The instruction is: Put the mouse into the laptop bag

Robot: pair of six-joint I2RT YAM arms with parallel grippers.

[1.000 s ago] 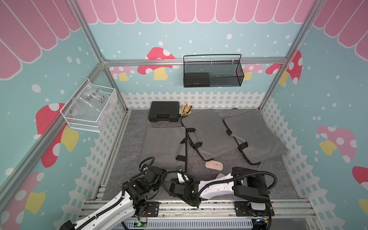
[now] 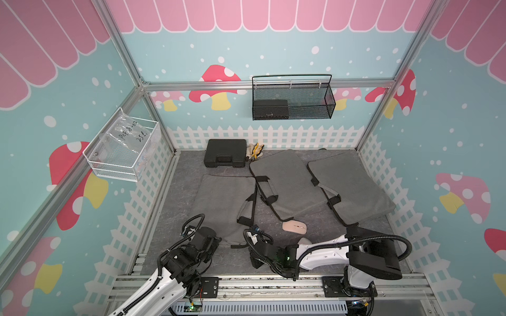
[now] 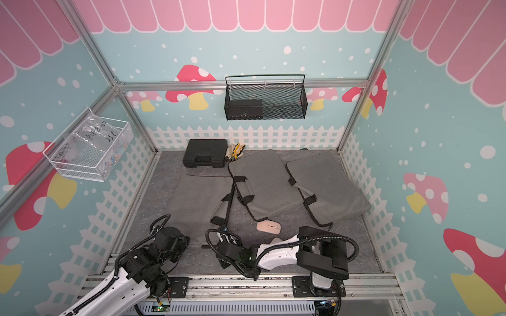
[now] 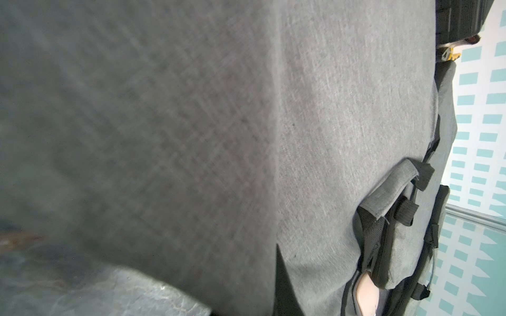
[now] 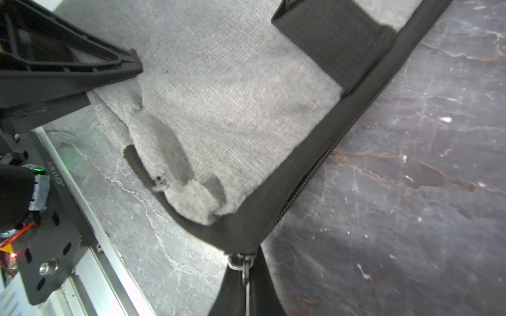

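The grey laptop bag (image 2: 224, 197) lies flat at the left, its near edge between my two grippers. At its dark-trimmed corner, my right gripper is shut on a small metal zipper pull (image 5: 241, 259). Zipper teeth (image 5: 311, 171) run along the trim from there. My left gripper has one finger over and one under the bag's near edge, shut on the cloth, which rises into a ridge in the left wrist view. The pink mouse (image 2: 294, 226) rests on the floor right of the bag, untouched. The bag's inside is hidden.
Two more grey bags (image 2: 290, 179) lie to the right. A second, pale mouse-like thing (image 3: 275, 240) is partly hidden behind the right arm. A black case (image 2: 225, 152) and gloves (image 2: 255, 151) stand at the back. Wire baskets hang on the walls.
The right gripper has shifted rightward with the zipper pull still held, and the corner has bunched. The left fingers have moved slightly left.
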